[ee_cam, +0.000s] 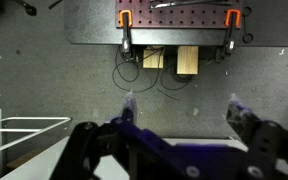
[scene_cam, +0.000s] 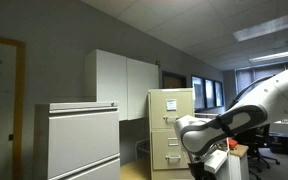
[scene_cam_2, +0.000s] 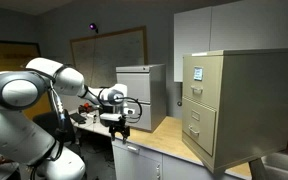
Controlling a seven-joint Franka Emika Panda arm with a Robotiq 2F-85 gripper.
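Observation:
My gripper points down, its two dark fingers far apart at the lower left and lower right of the wrist view. Nothing shows between them except the grey floor beneath. From exterior view 2 the gripper hangs at the end of the white arm, by the left end of a wood-topped counter. Only part of the gripper shows low in exterior view 1, at the end of the arm.
A beige filing cabinet stands on the counter's right, a grey drawer cabinet behind. White cupboards hang on the wall. Orange clamps mark a dark ledge; wooden blocks and a black cable lie near it.

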